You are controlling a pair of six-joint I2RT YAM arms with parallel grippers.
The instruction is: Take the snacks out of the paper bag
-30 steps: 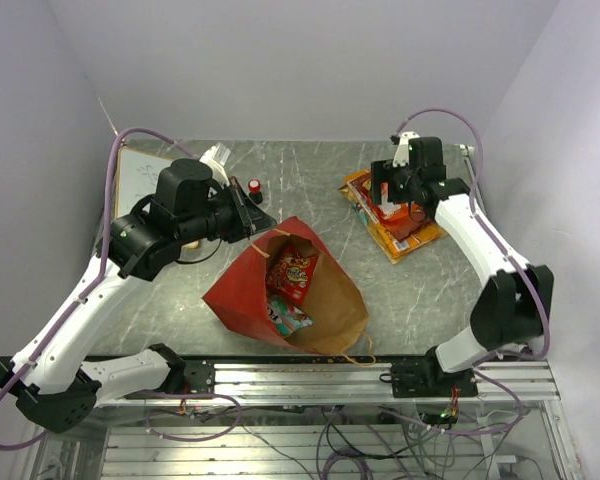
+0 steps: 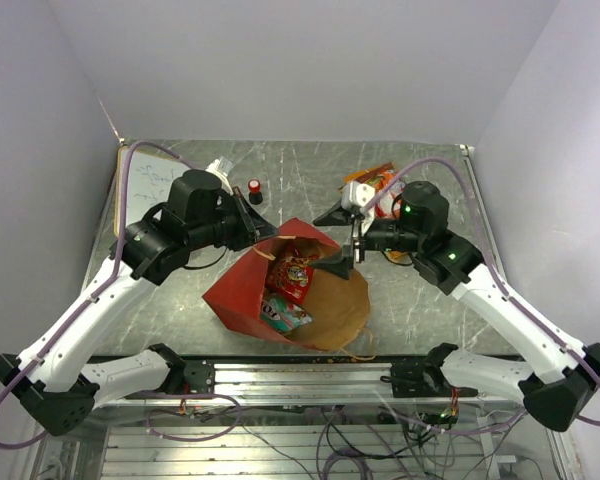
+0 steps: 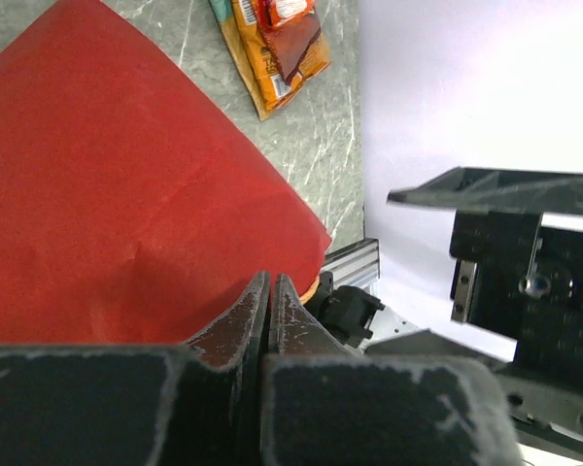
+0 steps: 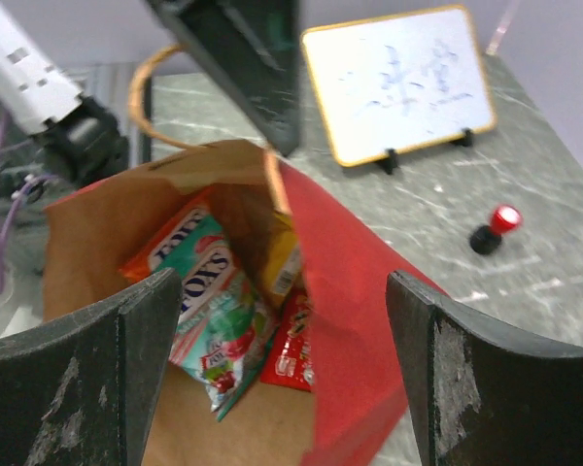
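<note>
The red paper bag (image 2: 242,292) lies on its side, its brown mouth facing the right arm. At the bag's upper rim my left gripper (image 2: 273,234) is shut on the paper edge, also seen in the right wrist view, where its dark finger (image 4: 257,73) meets the rim. Inside the bag rest a red snack packet (image 2: 292,276), a green-and-red one (image 4: 214,301) and a yellow packet (image 4: 281,257) partly hidden behind it. My right gripper (image 2: 326,242) stands open at the bag's mouth, nothing between its fingers.
Removed-looking orange and red snack packets (image 3: 277,49) lie in a pile right of the bag, partly covered by the right arm. A whiteboard (image 4: 398,83) stands at the back left. A small red-capped bottle (image 2: 255,190) stands behind the bag.
My right gripper has moved left and forward from above the snack pile to the bag's mouth. The left gripper stays nearly still at the rim.
</note>
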